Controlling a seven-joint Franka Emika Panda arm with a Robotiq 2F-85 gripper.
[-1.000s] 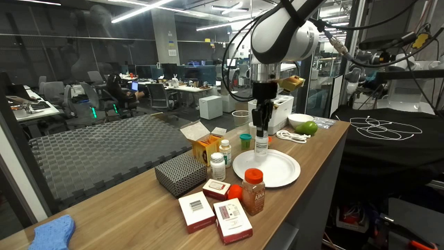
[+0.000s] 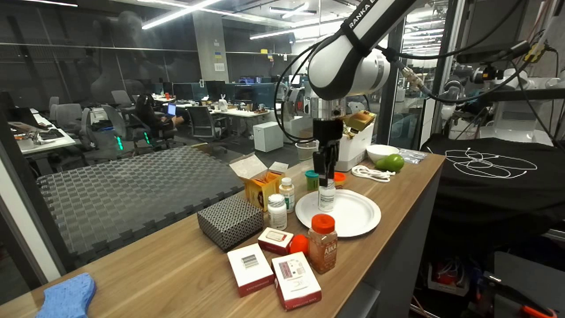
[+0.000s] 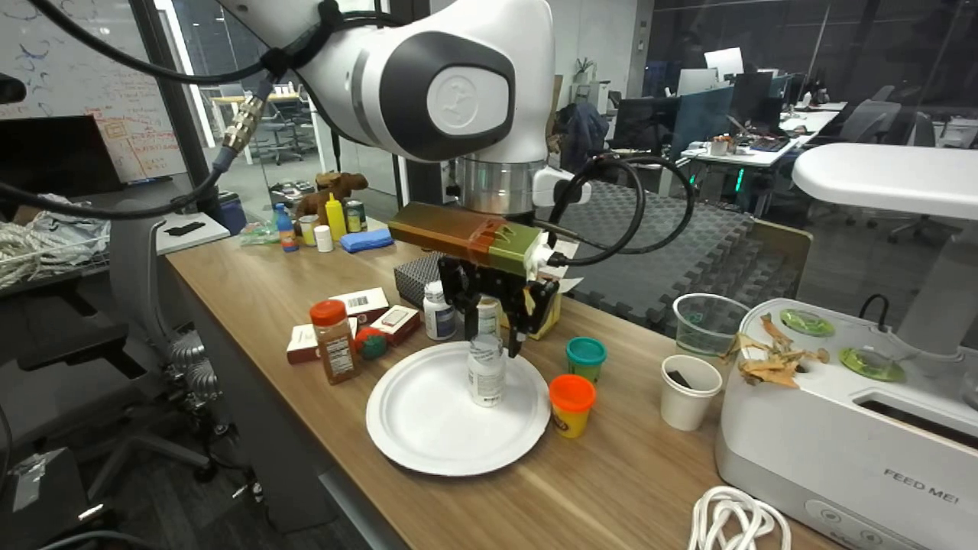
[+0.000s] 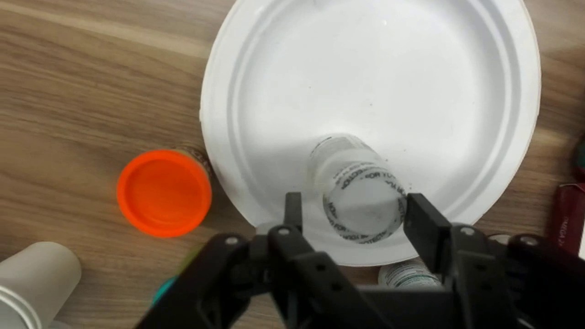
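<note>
A small white bottle point(image 3: 487, 376) stands upright on the white paper plate point(image 3: 412, 422), toward the plate's edge. My gripper point(image 3: 495, 344) is over it, fingers pointing down on either side of its top. From the wrist view, the bottle's lid point(image 4: 366, 204) lies between the fingertips. A gap shows between the lid and the left finger, while the right finger point(image 4: 425, 219) looks close against the lid; whether it touches, I cannot tell. The fingers are part open. In the first exterior view, the gripper hides the bottle's top.
Beside the plate stand orange-lidded point(image 3: 572, 396) and teal-lidded point(image 3: 586, 356) tubs. Two more bottles point(image 2: 277, 212), an open yellow box point(image 2: 261, 191), a black patterned box point(image 2: 231, 220), a red-capped spice jar point(image 2: 323, 249) and red-white boxes point(image 2: 296, 278) crowd the other side. Most of the plate is bare.
In the first exterior view, the arm and bottle have shifted a little lower. The bottle, then higher in the first exterior view under the gripper, now stands lower in it.
</note>
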